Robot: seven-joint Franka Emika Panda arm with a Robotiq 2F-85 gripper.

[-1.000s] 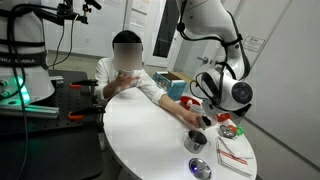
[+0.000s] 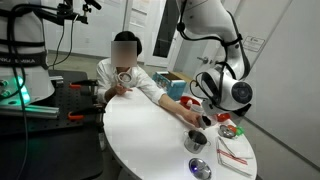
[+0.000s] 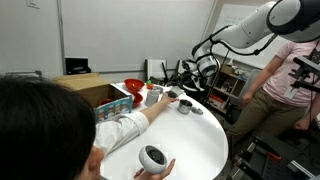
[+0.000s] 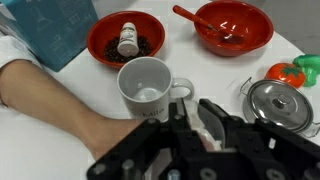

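In the wrist view my gripper is shut on a pale object point(image 4: 209, 141), mostly hidden by the fingers; what it is cannot be made out. A person's hand point(image 4: 150, 135) reaches in from the left, right at the fingers, its fingers partly hidden behind them. Just beyond, a white mug point(image 4: 145, 84) stands upright with its handle toward my fingers. In the first exterior view the gripper point(image 2: 205, 121) is low over the table, beside the person's hand point(image 2: 190, 117) and behind a metal pot point(image 2: 195, 141). The person's other hand holds a white controller with a ring point(image 3: 153, 157).
A red bowl point(image 4: 91, 40) with dark contents and a white bottle point(image 4: 128, 38) stands behind the mug. Another red bowl point(image 4: 262, 40), a tomato point(image 4: 287, 73) and a lidded pot point(image 4: 278, 103) lie rightward. The table's near part point(image 2: 135, 125) holds a metal lid and a striped towel.
My arm and the hand beside the gripper have stayed in place. The person's other hand has shifted, and the white object in it now shows its ring.
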